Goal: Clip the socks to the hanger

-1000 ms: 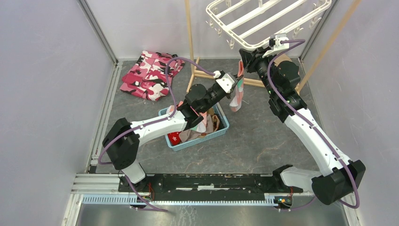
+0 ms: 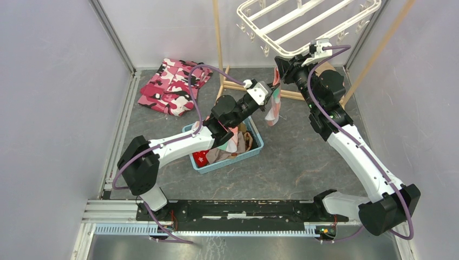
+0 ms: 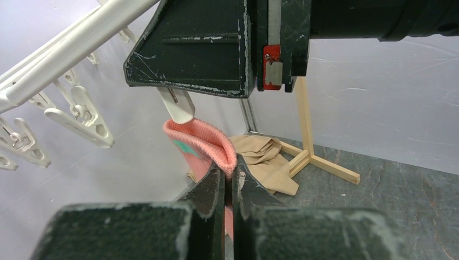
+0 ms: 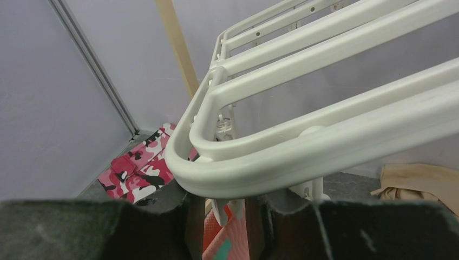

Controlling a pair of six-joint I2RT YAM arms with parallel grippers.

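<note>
A pink sock with a green patch (image 3: 197, 141) hangs from my left gripper, which is shut on its upper edge. My right gripper (image 2: 282, 66) is shut on a white clip (image 3: 178, 105) under the near corner of the white hanger (image 2: 287, 53). From the right wrist view, the clip's two prongs (image 4: 219, 212) stand apart, with the sock (image 4: 230, 244) right beneath them. The sock's far top edge meets or nearly meets the clip tip; whether any fabric lies between the prongs I cannot tell. The hanger frame hides part of the clip.
A blue basket (image 2: 230, 160) of socks stands under my left arm. Pink camouflage cloth (image 2: 172, 86) lies at the back left, and tan cloth (image 3: 265, 154) lies near the wooden stand (image 3: 305, 119). Several empty clips (image 3: 86, 116) hang along the hanger.
My left gripper, still holding the sock, has shifted very slightly left, and the hanging sock has swayed a little. The right arm and hanger look unmoved.
</note>
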